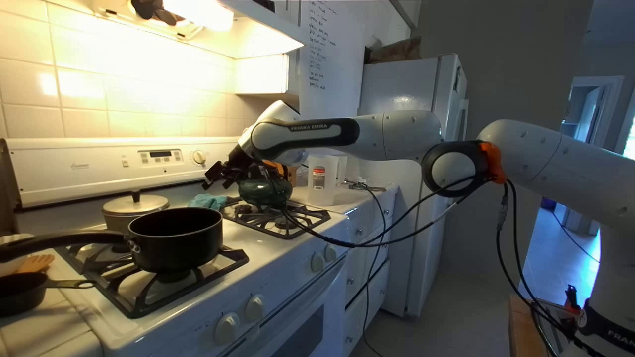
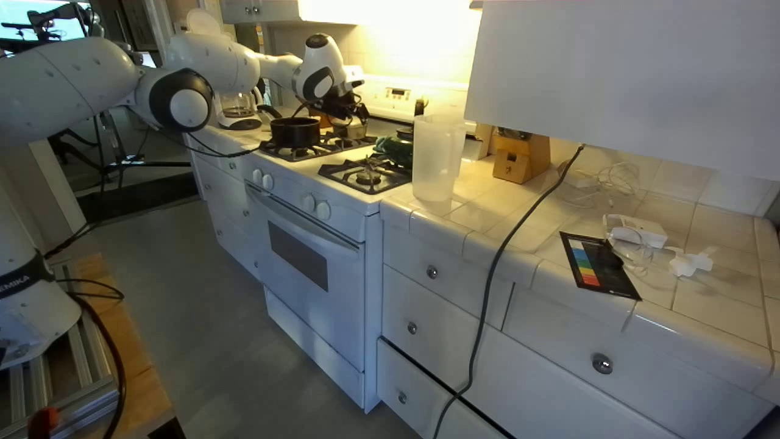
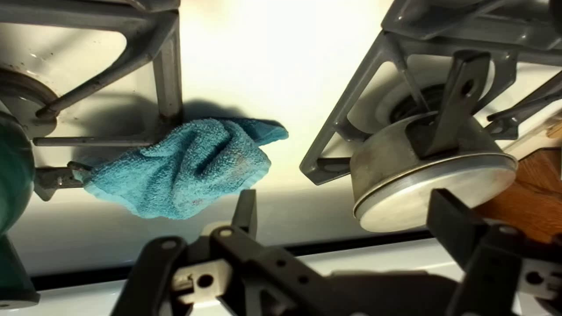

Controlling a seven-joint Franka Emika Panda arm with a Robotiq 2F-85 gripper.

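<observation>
My gripper stands open, its two fingers wide apart with nothing between them. In exterior view 1 the gripper hangs in the air above the back of the stove, close to a dark green pot. A crumpled turquoise cloth lies between the burners in the wrist view, partly over a grate and apart from the fingers. The lidded metal pot sits on the other back burner, beyond the right finger in that view. Only an edge of the green pot shows at the left there.
A black saucepan occupies the front burner, its long handle pointing left. A small dark pan lies on the counter. On the other side, a translucent pitcher and a knife block stand on the tiled counter.
</observation>
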